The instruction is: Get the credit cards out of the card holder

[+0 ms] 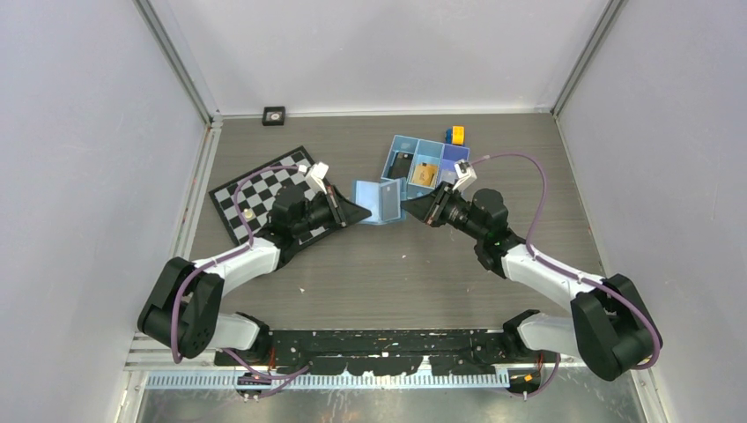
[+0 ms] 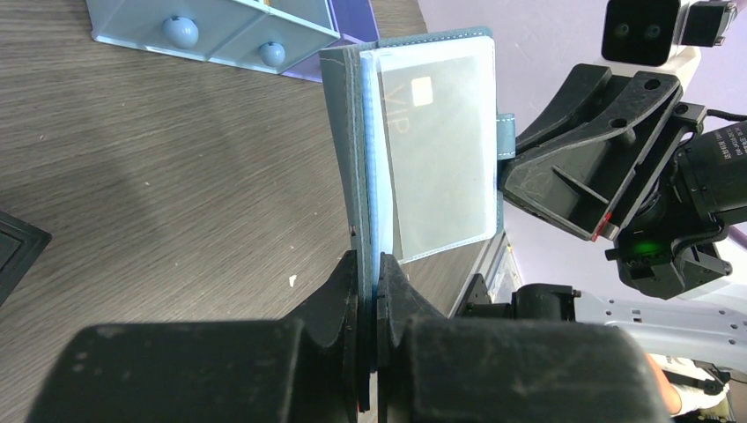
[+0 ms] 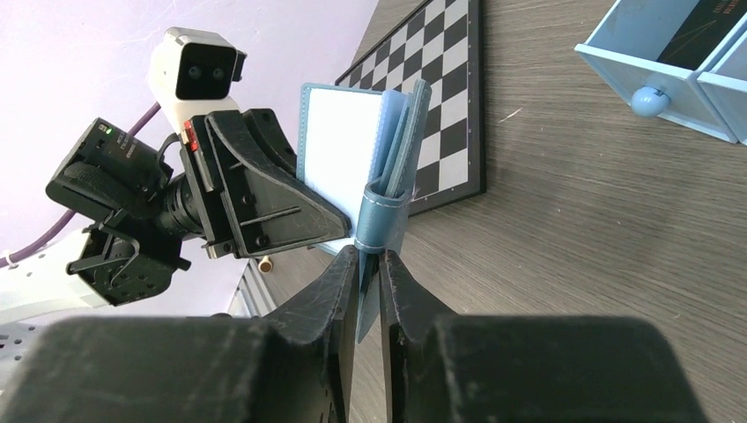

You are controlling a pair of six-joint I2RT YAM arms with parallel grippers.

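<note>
The blue card holder hangs spread above the table between both arms. My left gripper is shut on its lower edge. Behind a clear sleeve in the left wrist view shows a pale card with faint VIP lettering and a gold chip. My right gripper is at the holder's right edge. Seen in the right wrist view, its fingertips stand a little apart on either side of the edge below the holder's clasp strap. Whether they touch it, I cannot tell.
Behind the holder stands a blue sectioned tray with a black item and a golden item in it. A chessboard lies under the left arm. The table's front middle is largely bare.
</note>
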